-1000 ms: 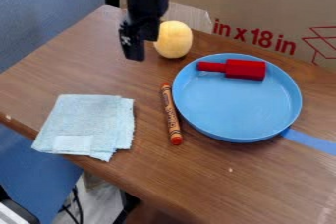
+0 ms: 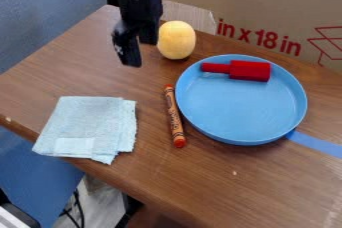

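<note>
My black gripper (image 2: 128,44) hangs over the back left of the wooden table, just left of a pale yellow round object (image 2: 177,40); its fingers are dark and blurred, so their state is unclear. A light blue plate (image 2: 241,108) holds a red object with a narrow handle (image 2: 249,70) near its back rim. An orange crayon-like stick (image 2: 175,123) lies left of the plate. A folded pale blue cloth (image 2: 83,125) lies at the front left.
A cardboard box (image 2: 281,2) stands behind the table. Blue tape (image 2: 318,144) runs right of the plate. The table's left edge borders a blue surface. The table's middle left is clear.
My gripper has moved slightly left, away from the yellow object. The objects on the table have not visibly moved.
</note>
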